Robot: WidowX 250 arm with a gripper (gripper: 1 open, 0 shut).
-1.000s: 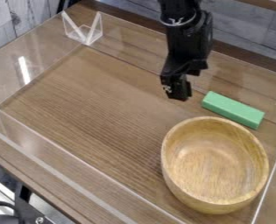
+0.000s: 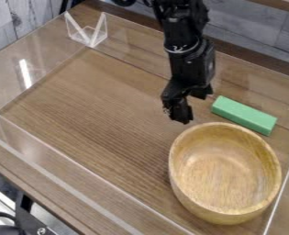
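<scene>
My black gripper (image 2: 183, 103) reaches down from the top middle over the wooden table (image 2: 85, 110), its fingers open and low, just left of a green block (image 2: 243, 115). A round wooden bowl (image 2: 224, 191) sits at the lower right, below the gripper and the block. Whether anything lies between or under the fingertips is hard to tell.
A clear, V-shaped plastic piece (image 2: 88, 29) stands at the back left. A wall edge runs along the top right. The middle and left of the table are clear, and cables lie at the bottom left corner.
The arm has shifted slightly left, and its wrist and fingers have changed angle, with the fingertips a little lower. The bowl and green block have not moved.
</scene>
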